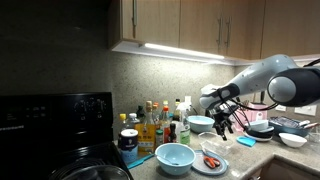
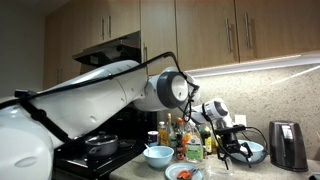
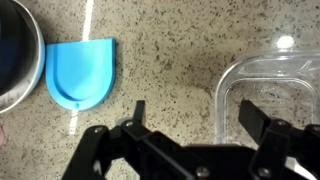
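My gripper is open, its fingers spread wide with nothing between them, above the speckled counter. At the right of the wrist view lies a clear plastic container (image 3: 221,108), partly covered by one finger. A flat blue object (image 3: 82,70) with a rounded end lies to the left, apart from the fingers. In exterior view 1 the gripper (image 1: 231,126) hangs over the counter, between the clear container (image 1: 213,141) and the blue object (image 1: 246,141). From the other side, exterior view 2 shows the gripper (image 2: 234,158) pointing down.
A light blue bowl (image 1: 175,158) and a plate (image 1: 212,171) with a red-handled item stand nearer the stove (image 1: 60,130). Several bottles (image 1: 150,132) line the wall. A dark pot or bowl in a light rim (image 3: 20,52) edges the wrist view. A dark kettle (image 2: 287,146) stands far right in exterior view 2.
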